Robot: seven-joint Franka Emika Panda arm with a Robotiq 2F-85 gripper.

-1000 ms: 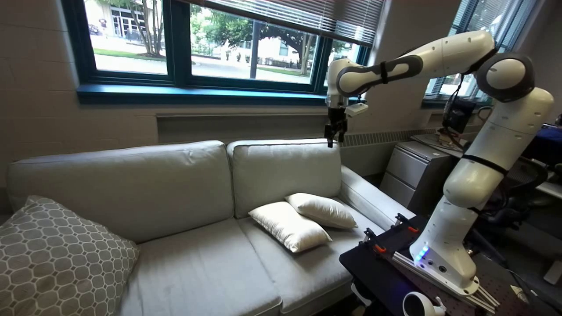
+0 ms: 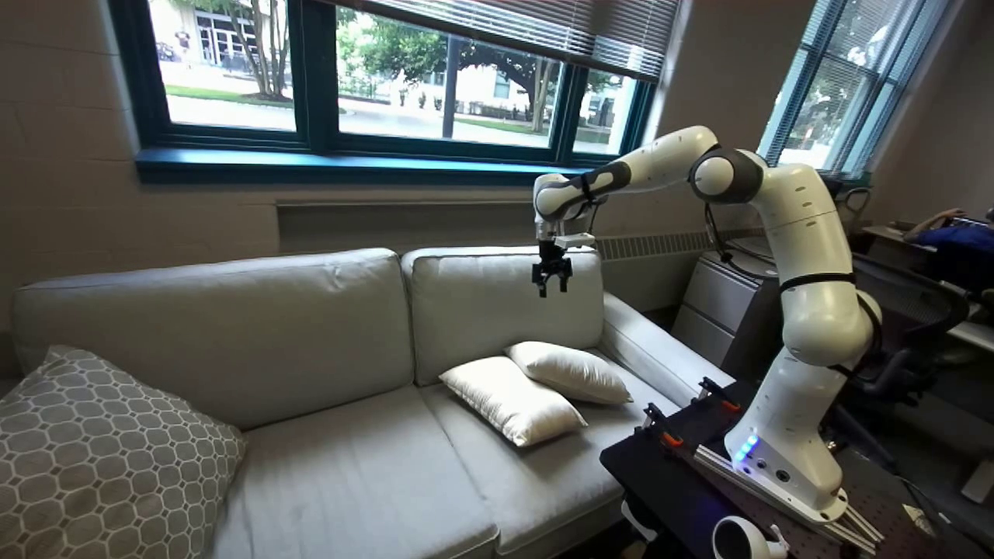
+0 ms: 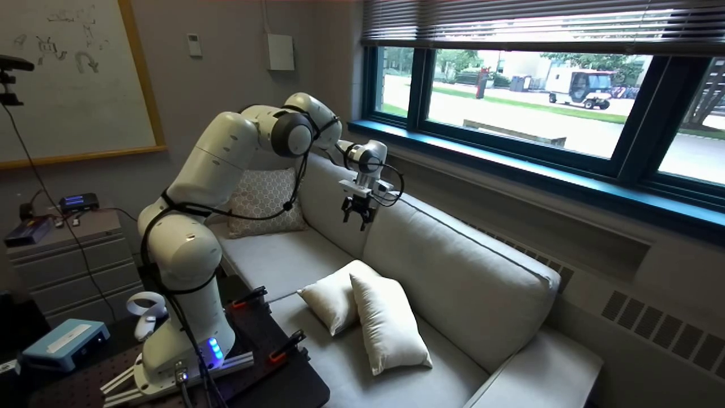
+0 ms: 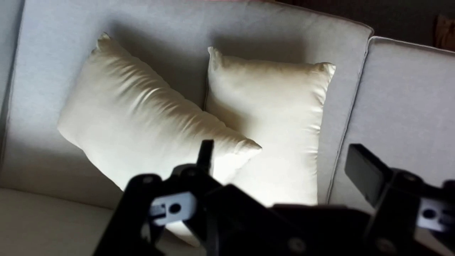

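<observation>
Two small cream pillows lie on the sofa seat in front of the backrest. One corner of the first pillow (image 4: 140,119) rests over the edge of the second pillow (image 4: 273,115). In exterior view 1 they appear as the right-hand pillow (image 2: 570,371) and the left-hand pillow (image 2: 512,401). My gripper (image 2: 554,285) hangs in the air well above them, pointing down. Its fingers (image 4: 370,174) stand wide apart in the wrist view, with nothing held between them. Exterior view 2 shows the same gripper (image 3: 356,221) near the top of the backrest.
A larger patterned cushion (image 2: 112,456) leans at the sofa's far left end. The seat (image 2: 354,475) between it and the pillows is bare. Sofa back cushions (image 3: 462,265) rise behind, and an armrest (image 2: 662,349) closes the right end. Clamps (image 3: 286,347) stick up from the table edge.
The arm has reached farther out over the sofa. My gripper has moved left and lower in exterior view 1. The pillows have not moved.
</observation>
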